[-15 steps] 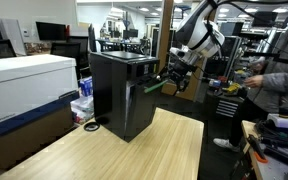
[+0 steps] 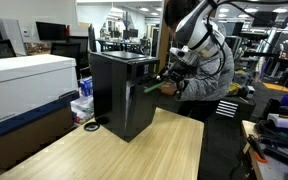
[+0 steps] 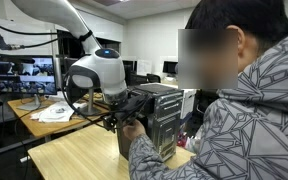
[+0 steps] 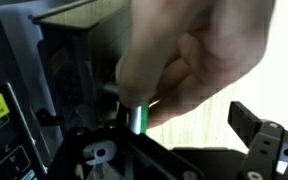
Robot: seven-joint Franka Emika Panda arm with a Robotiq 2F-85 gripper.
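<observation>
A tall black box-like appliance [image 2: 122, 95] stands on the wooden table [image 2: 109, 155]. At its right side is my gripper, open, with one black finger [image 4: 249, 125] showing clearly at the right of the wrist view. A person's hand [image 4: 199, 75] reaches in between the fingers in that view. Beneath the fingertips of the hand shows a thin green thing [image 4: 139, 118], partly hidden; whether the hand grips it or only touches it, I cannot tell. The white arm [image 2: 199, 60] comes in from the right.
A person in a grey patterned jacket [image 3: 224, 125] stands close to the appliance and arm. White and blue boxes [image 2: 29, 85] occupy the table's left. A black ring [image 2: 91, 126] lies before the appliance; the table's front is clear.
The person has come in from the right behind the arm, and a hand now reaches the gripper. The arm and the appliance look unmoved.
</observation>
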